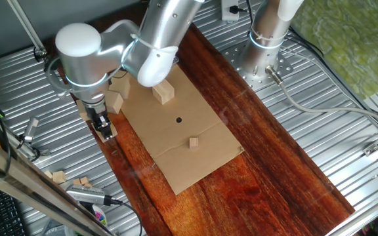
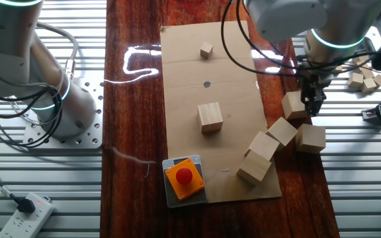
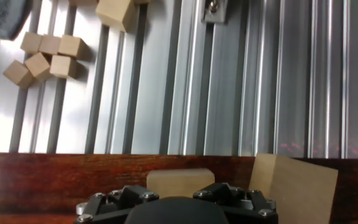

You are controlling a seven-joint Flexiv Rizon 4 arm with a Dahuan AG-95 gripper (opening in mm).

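My gripper point(image 1: 105, 134) hangs at the left edge of the wooden table, directly over a pale wooden block point(image 1: 112, 133). In the wrist view its black fingers point(image 3: 129, 194) stand apart on either side of the view's lower middle, with the block point(image 3: 180, 182) showing just beyond them; contact with it is not clear. A larger block point(image 3: 298, 190) is close by on the right. On the cardboard sheet point(image 2: 177, 86) lie a medium block point(image 2: 210, 117) and a small cube point(image 2: 206, 49).
Several large blocks point(image 2: 261, 145) cluster near the gripper. An orange box with a red button point(image 2: 184, 176) stands at a corner of the cardboard. Several small cubes point(image 3: 38, 65) lie on the ribbed metal surface point(image 3: 185, 81) past the table edge. The table's right side is bare.
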